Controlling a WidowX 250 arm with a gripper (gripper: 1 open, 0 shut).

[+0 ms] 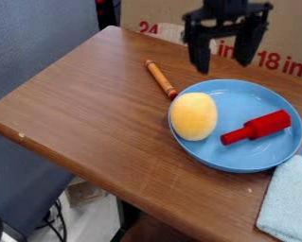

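My black gripper (pixel 222 53) hangs at the top of the camera view, above the blue plate, its two fingers apart with nothing seen between them. The plate (pixel 236 159) holds a pale orange oval object (pixel 194 116) at its left and a red cylinder (pixel 256 128) with a narrow end at its right. An orange stick (pixel 161 78), like a crayon or carrot, lies on the wooden table behind and left of the plate.
The wooden table (pixel 90 123) is otherwise clear on the left. A light blue cloth (pixel 287 198) lies at the front right. A cardboard box (pixel 160 19) stands along the back.
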